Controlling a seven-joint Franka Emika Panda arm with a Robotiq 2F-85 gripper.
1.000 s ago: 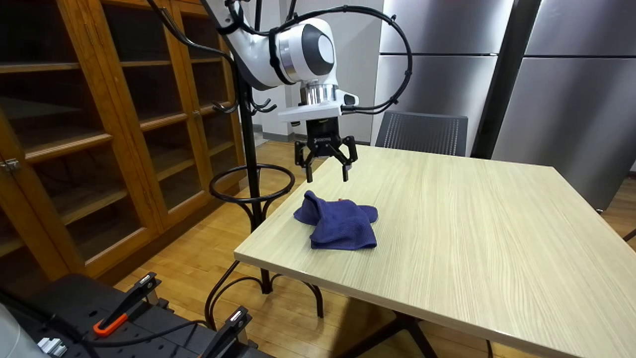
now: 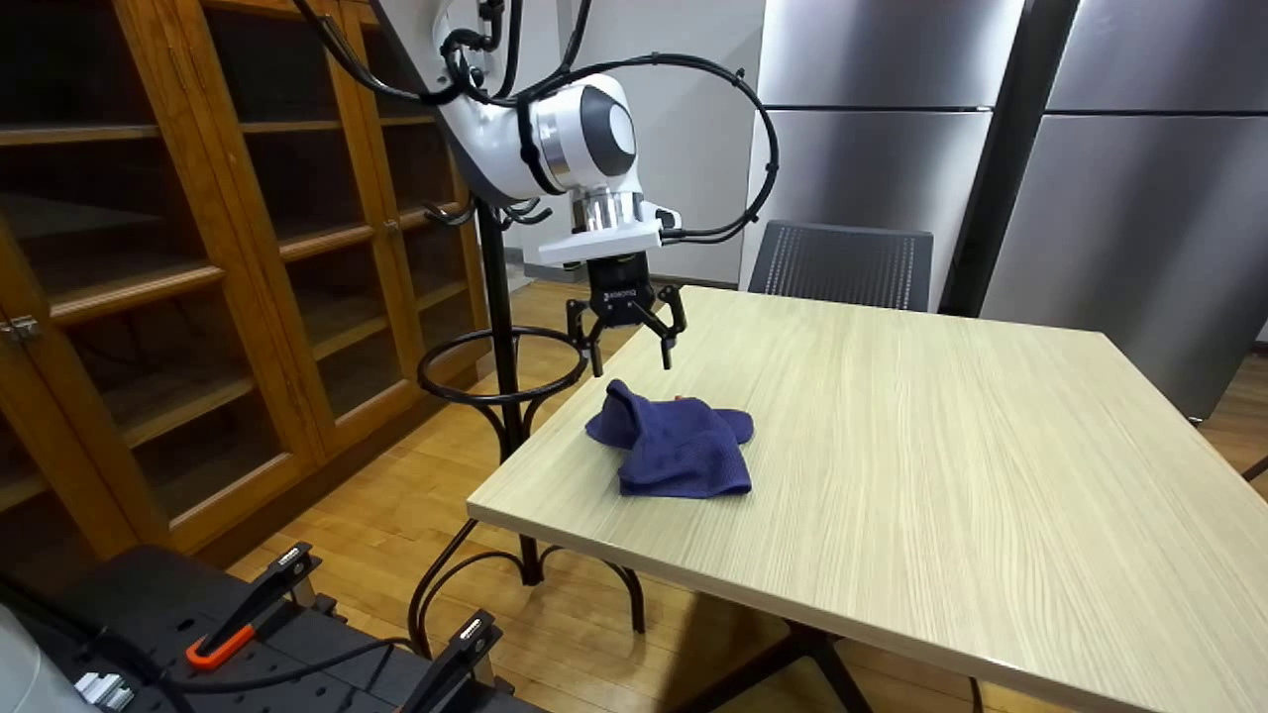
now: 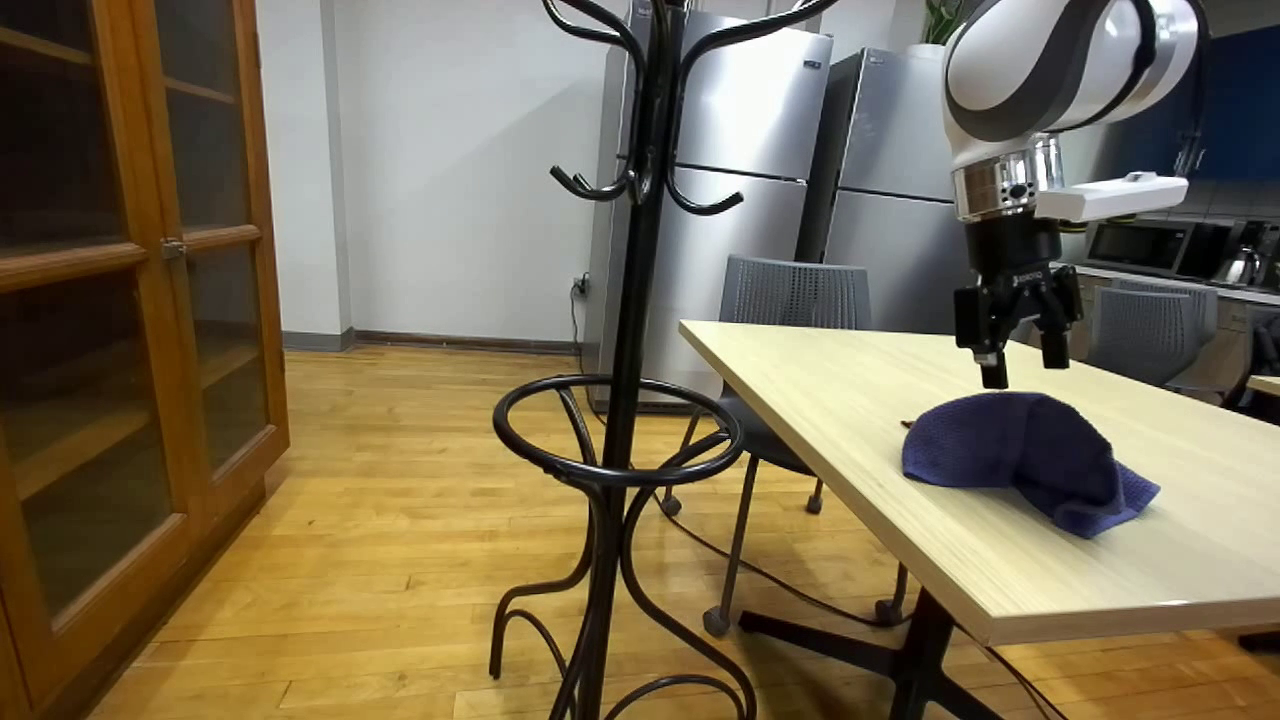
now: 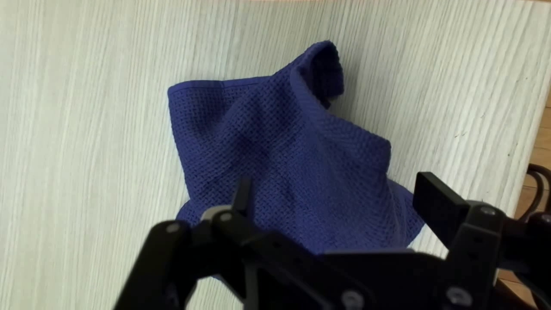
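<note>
A dark blue waffle-weave cloth (image 2: 686,450) lies crumpled near the left corner of the table, with one raised fold on its left side in exterior view 1. In exterior view 2 the same cloth (image 3: 1020,456) shows as a rounded hump. Above it hangs my gripper (image 2: 631,363), pointing down and open, with a gap of air between it and the cloth. Seen from the wrist, the cloth (image 4: 289,155) spreads between and beyond the spread fingers, and its lower part is hidden behind the gripper body.
Bare tabletop (image 2: 951,416) stretches to the right of the cloth. A small brownish thing (image 3: 907,422) pokes out by the cloth, too small to identify. Close to the table's left edge stands a black coat rack (image 3: 630,360). A dark chair (image 2: 844,263) is at the far side.
My arm and gripper have shifted to the left and slightly down in exterior view 1. The cloth has stayed in place, and the gripper is open in both frames.
</note>
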